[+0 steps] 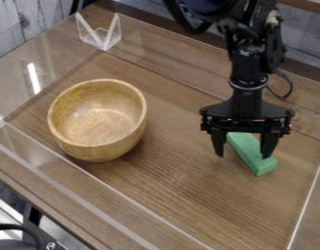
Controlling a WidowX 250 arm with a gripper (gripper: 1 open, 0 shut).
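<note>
A black gripper [245,135] hangs from the arm at the right of the camera view, its fingers spread open over a green rectangular block [258,164] lying on the wooden table. The fingertips are low, around the block's upper part, and partly hide it; whether they touch it I cannot tell. A tan round bowl [98,119] stands to the left, apart from the gripper.
A clear wire or plastic holder [100,31] sits at the back left. The table's middle and front [163,205] are bare. Dark cables show at the lower left edge, and a raised edge runs along the back right.
</note>
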